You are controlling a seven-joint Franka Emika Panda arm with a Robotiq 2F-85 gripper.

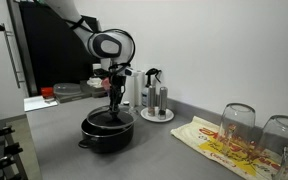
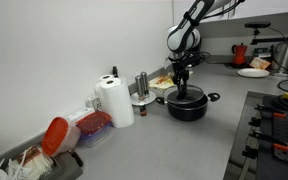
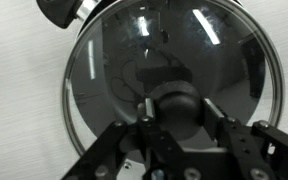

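Note:
A black pot with side handles stands on the grey table. Over its mouth is a clear glass lid with a dark round knob. My gripper points down and is shut on the knob, a finger on either side. In the wrist view the lid's rim circle sits off the pot, with one pot handle and a bit of the pot's rim showing at upper left. Whether the lid rests fully on the pot cannot be told. In the second exterior view, the gripper is above the lid.
A white plate with bottles and shakers stands behind the pot. Two glass jars are near a yellow patterned cloth at right. A paper towel roll and red containers lie to the other side. The table's front is clear.

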